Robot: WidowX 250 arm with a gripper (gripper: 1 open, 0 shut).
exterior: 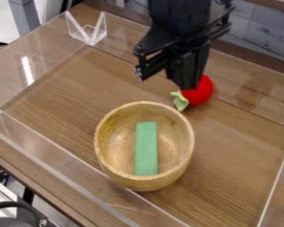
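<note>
My black gripper (169, 70) hangs over the back middle of the wooden table (61, 120), in front of and left of a red strawberry-like object (198, 87) with green leaves (181, 101). It looks shut, with nothing visible between its fingers. Below it, a round tan bowl (118, 142) holds a green block (145, 147), lying lengthwise toward me.
A clear plastic piece (89, 28) stands at the back left. The table is otherwise clear on the left and at the front right. The table edges show at the back and lower left, with dark cables beyond the lower left.
</note>
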